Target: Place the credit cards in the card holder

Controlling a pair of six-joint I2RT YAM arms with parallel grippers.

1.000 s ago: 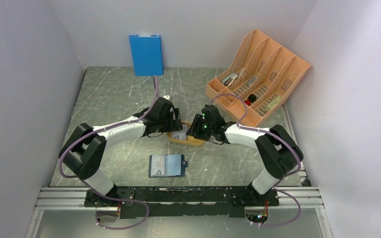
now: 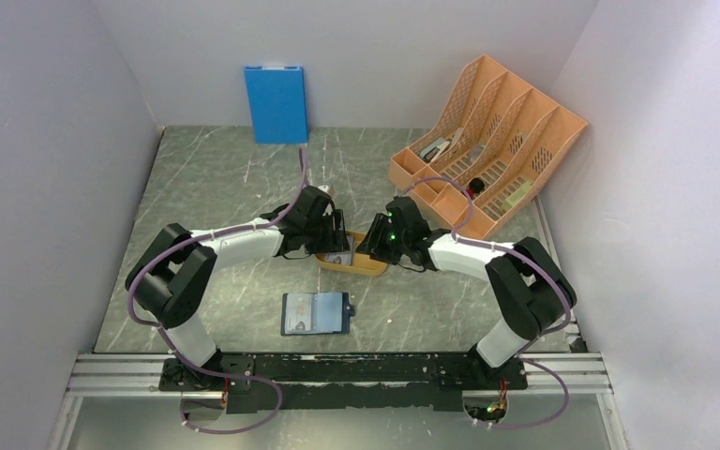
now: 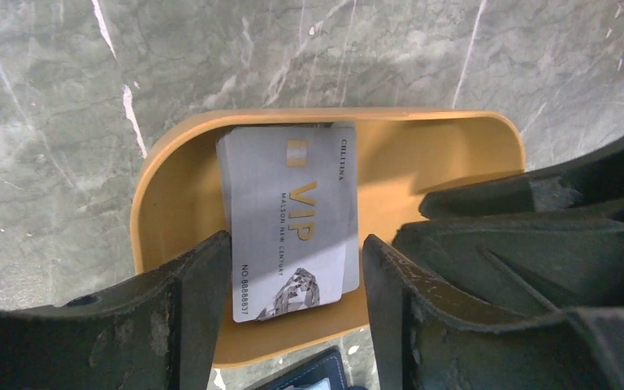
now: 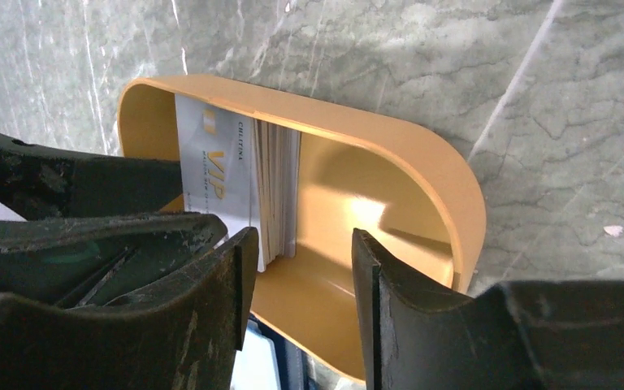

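A stack of silver-white VIP cards (image 3: 292,219) lies flat in the left half of a tan oval tray (image 3: 431,158). Over that stack my left gripper is open, a fingertip near each side; contact is not clear. My right gripper is open too, above the tray's right part near the card edges, with no card clearly held. From above, both the left gripper (image 2: 339,234) and the right gripper (image 2: 375,234) reach over the tray. The open dark blue card holder (image 2: 315,313) lies in front, a pale card showing in its left side.
An orange divided rack (image 2: 487,150) holding small items stands at the back right. A blue panel (image 2: 277,105) leans at the back wall. Bare grey table lies left and right of the holder. The two grippers are very close together.
My left gripper has shifted slightly to the right over the cards. My right gripper has edged a little to the right, its elbow shifting slightly out. Tray and holder are unmoved.
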